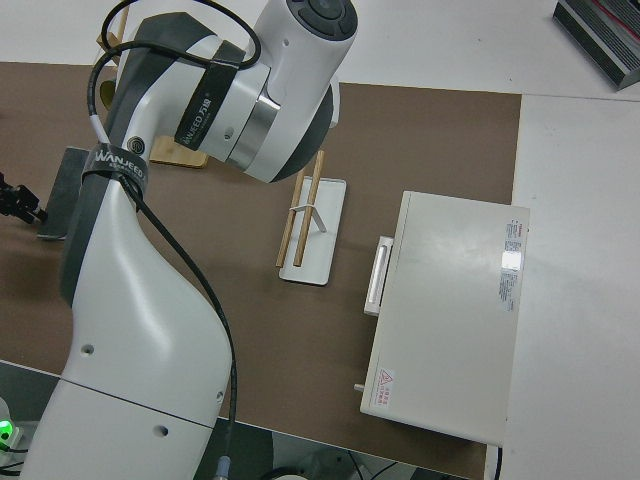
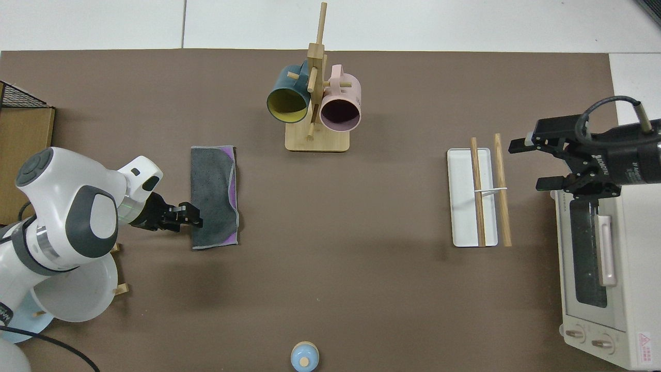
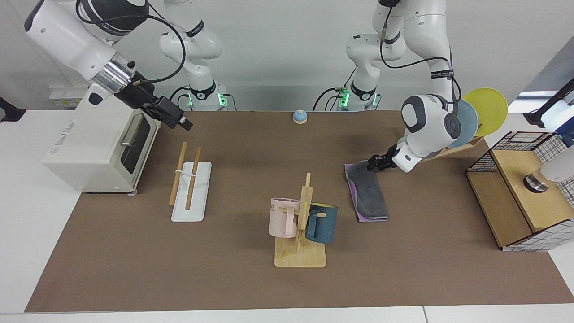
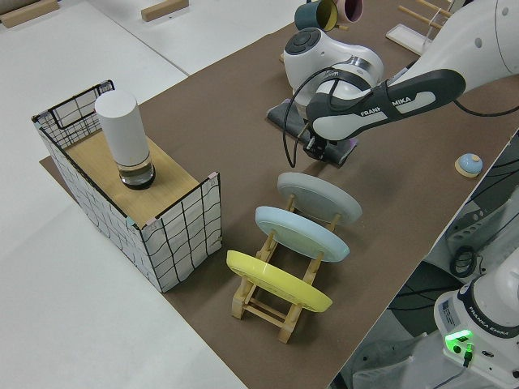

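Note:
In the top view a white arm reaches from the left, its black gripper (image 2: 189, 216) over the left edge of a grey towel with purple border (image 2: 214, 180); whether its fingers are open is unclear. The other arm's black gripper (image 2: 526, 164) hangs at the right, by the white toaster oven (image 2: 635, 260), its fingers apart with nothing between them. A mug tree (image 2: 315, 139) holds a blue mug (image 2: 285, 87) and a pink mug (image 2: 350, 93). A white rack with two wooden rods (image 2: 461, 186) stands at the right.
Plates in yellow (image 4: 276, 284), blue (image 4: 300, 235) and white stand in a wooden rack beside the white arm. A wire-sided wooden shelf (image 2: 25, 136) holds a white cylinder with a clear base (image 4: 122, 130). A small blue round object (image 2: 304, 353) lies at the near edge. The mat's middle is clear.

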